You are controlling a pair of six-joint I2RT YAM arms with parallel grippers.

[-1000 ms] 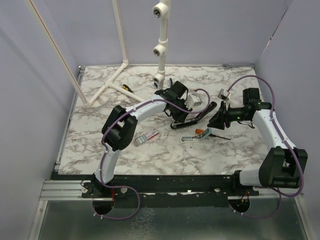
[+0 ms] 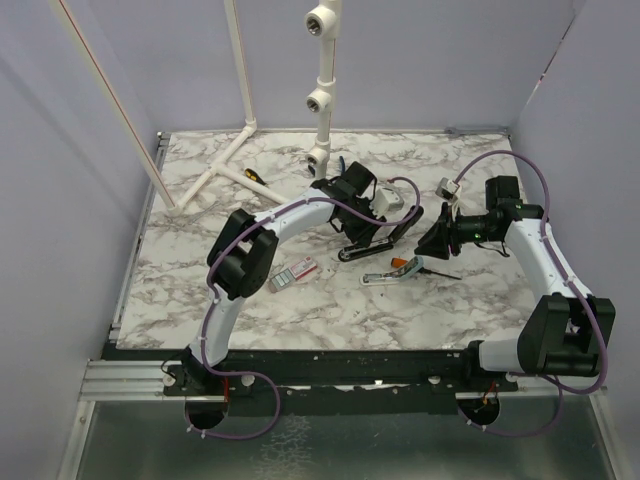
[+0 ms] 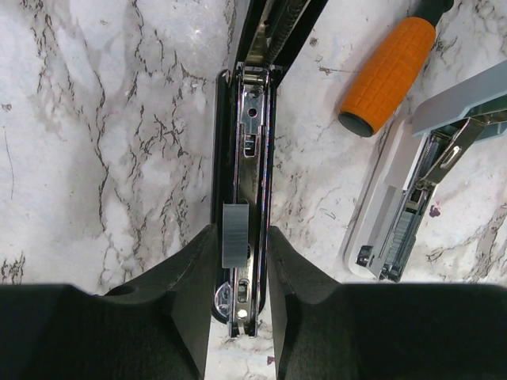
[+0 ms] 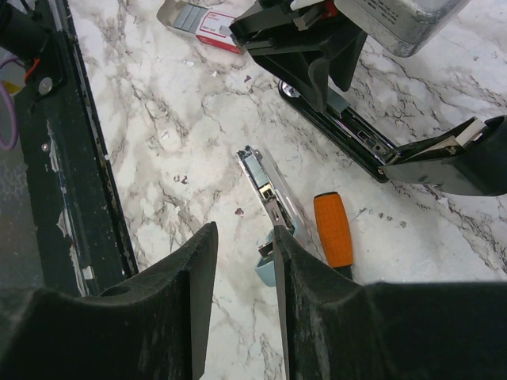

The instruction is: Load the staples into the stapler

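The black stapler [image 3: 267,170] lies opened on the marble table, its long metal channel facing up. A grey strip of staples [image 3: 235,235] sits in the front half of that channel. My left gripper is open above it, one finger on each side of the stapler's front part, apart from the strip as far as shows. In the top view the left gripper [image 2: 358,242] partly covers the black stapler [image 2: 368,250]. Off to the right, my right gripper [image 2: 430,248] is open and empty, above a smaller white and grey-blue stapler [image 4: 265,186].
An orange-handled screwdriver [image 4: 333,229] lies beside the small stapler. The red and white staple box [image 2: 293,273] rests left of the black stapler. A white pipe frame [image 2: 235,165] stands at the back left. The table's front is clear.
The black stapler has shifted slightly left and toward the front since about a second ago. My left gripper has barely moved, and the right arm looks still.
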